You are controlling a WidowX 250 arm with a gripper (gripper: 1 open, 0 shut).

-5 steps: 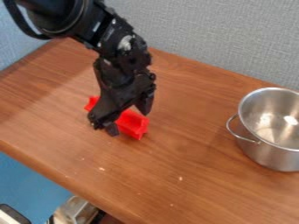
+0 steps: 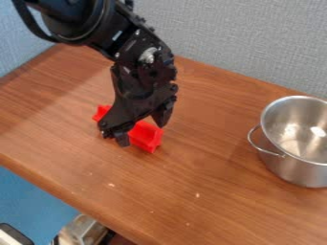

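Observation:
My black gripper (image 2: 133,120) hangs low over the middle-left of the wooden table, its fingers open and reaching down at a red object (image 2: 145,138). The red object lies on the table beneath the gripper and pokes out on both sides of it; its middle is hidden by the gripper, and I cannot tell whether the fingers touch it.
A steel pot (image 2: 297,153) with a wire handle stands at the right. A grey wall (image 2: 243,38) runs behind the table. The near middle of the table is clear. A metal piece (image 2: 84,230) and blue floor show past the lower-left edge.
The arm and gripper have shifted very slightly to the right over the last second. The red object and pot look unmoved.

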